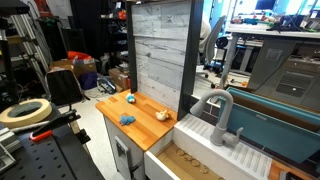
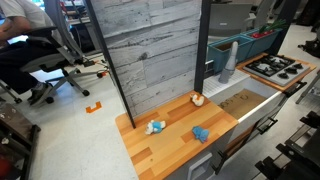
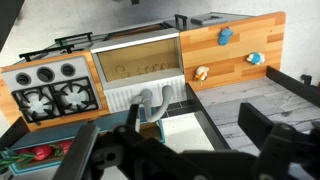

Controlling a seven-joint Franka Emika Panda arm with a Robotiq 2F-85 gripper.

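My gripper stands open in the wrist view, its dark fingers spread wide with nothing between them, high above the toy kitchen. On the wooden counter lie three small toys: a blue one [image 3: 225, 35], a white-and-blue one [image 3: 256, 58] and a tan-and-white one [image 3: 202, 73]. Exterior view 2 also shows the blue toy [image 2: 200, 134] nearest the front edge, the white-and-blue toy [image 2: 155, 127] to its left and the tan toy [image 2: 197, 99] near the back panel. A white drawer [image 3: 138, 62] is pulled out, showing a light wooden bottom with faint ring shapes.
A grey faucet [image 1: 222, 115] rises beside the drawer, near a blue-green basin [image 1: 268, 125]. Stove burners [image 3: 60, 88] sit at the kitchen's other end. An upright grey plank panel [image 2: 165, 70] backs the counter. A tape roll lies at the left.
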